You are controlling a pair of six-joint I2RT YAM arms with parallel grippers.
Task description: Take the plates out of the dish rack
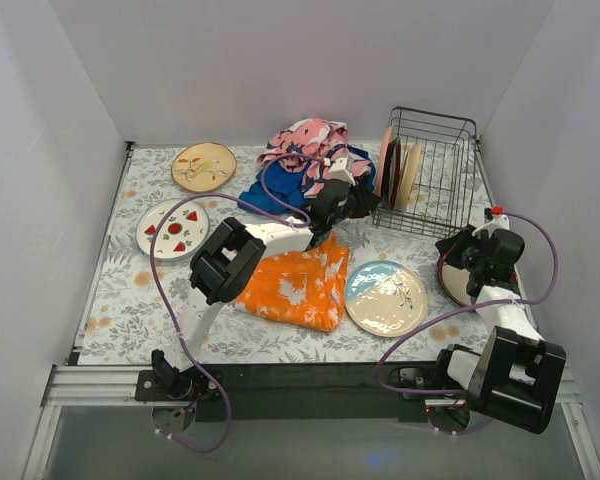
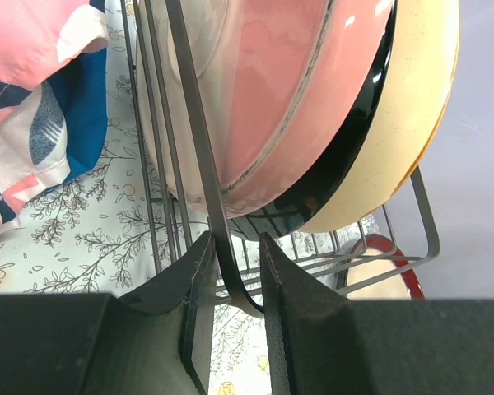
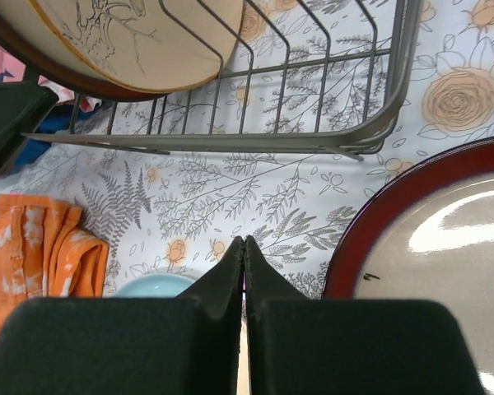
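The black wire dish rack (image 1: 435,165) stands at the back right. Upright at its left side lean several plates: a pink plate (image 2: 321,123), a black plate (image 2: 313,202) and a cream plate (image 2: 387,140) among them. At the rack's front left corner is my left gripper, its fingers a little apart on either side of the rack's thick rim wire (image 2: 204,148); no plate is between them. My right gripper is shut and empty, just in front of the rack's front right corner and over the dark-red-rimmed plate (image 3: 339,271).
A blue-edged plate (image 1: 386,298) lies front of the rack, beside an orange cloth (image 1: 300,288). Pink and blue cloths (image 1: 305,150) are heaped left of the rack. A strawberry plate (image 1: 172,228) and a yellow plate (image 1: 203,167) lie far left.
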